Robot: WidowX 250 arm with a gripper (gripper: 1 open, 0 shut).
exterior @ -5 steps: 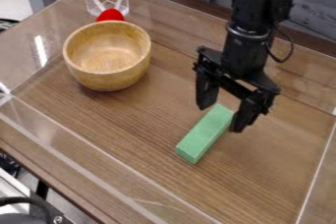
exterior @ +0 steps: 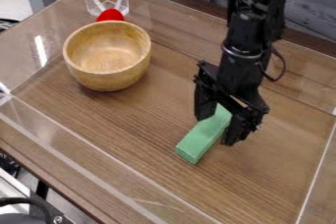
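Note:
A green block (exterior: pixel 201 142) lies on the wooden table right of centre. My black gripper (exterior: pixel 223 112) is low over its upper end, its fingers around or just above that end; whether they touch it cannot be told. The fingers look partly apart, and they hide part of the block.
A tan bowl (exterior: pixel 106 79) sits at the left. A red and white object (exterior: pixel 110 12) stands behind it at the back left. The table's front and right are clear. A grey surface lies beyond the table edges.
The gripper has turned and come down nearer the green block, covering more of its upper end. The block looks unmoved.

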